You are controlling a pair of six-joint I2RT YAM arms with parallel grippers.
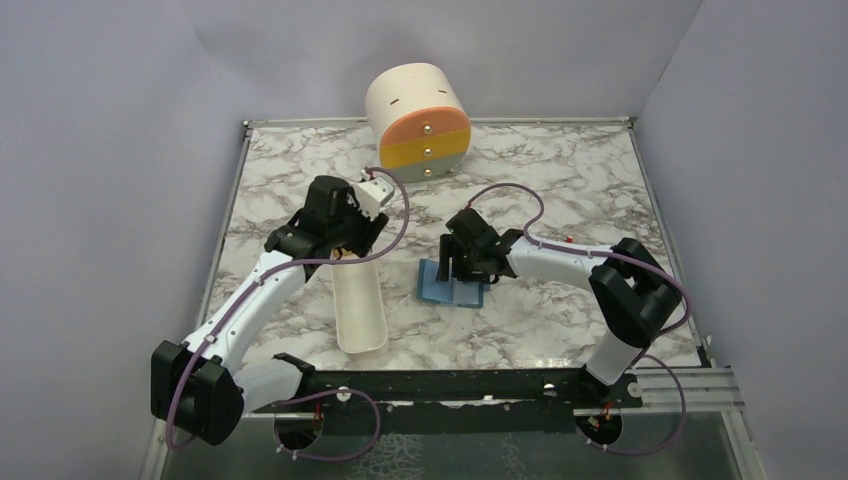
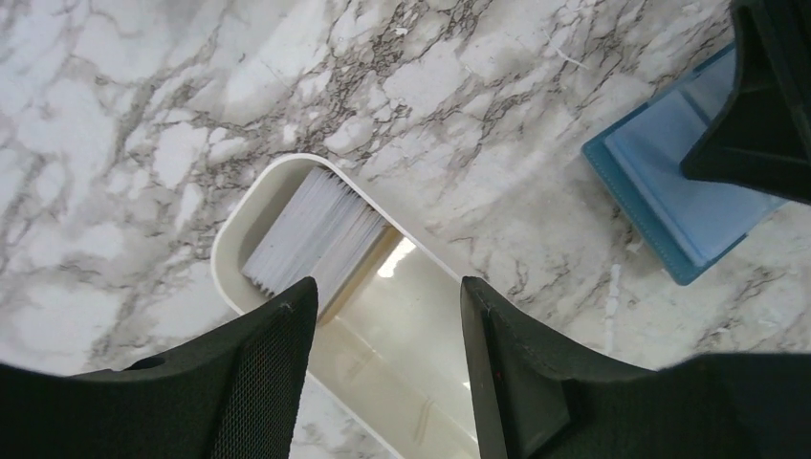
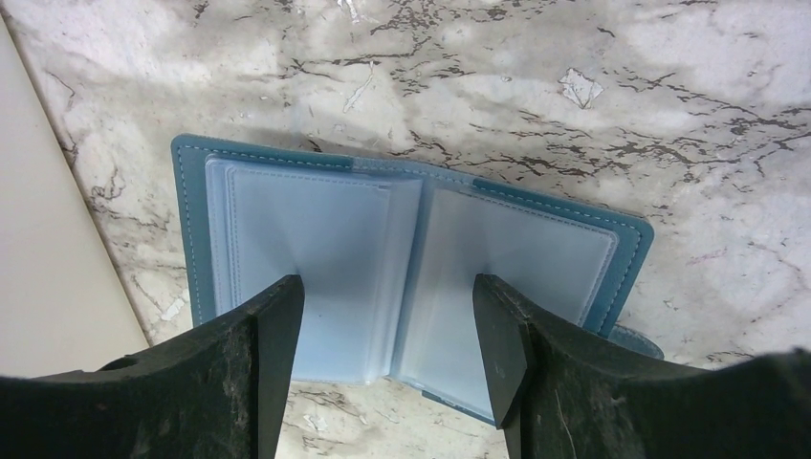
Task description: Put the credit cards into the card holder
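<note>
A cream tray (image 1: 359, 310) holds a stack of white cards (image 2: 306, 229) at its back end, seen in the left wrist view. My left gripper is open above the tray, nothing visible between its fingers. The blue card holder (image 1: 432, 285) lies open on the marble table, two clear sleeves showing in the right wrist view. Whether the sleeves contain cards I cannot tell. My right gripper is open over the holder, its fingertips at the two sleeves.
A white cylindrical drawer box (image 1: 413, 100) with coloured drawers stands at the back. The marble table (image 1: 570, 170) is clear at the back right and front right. Grey walls border both sides.
</note>
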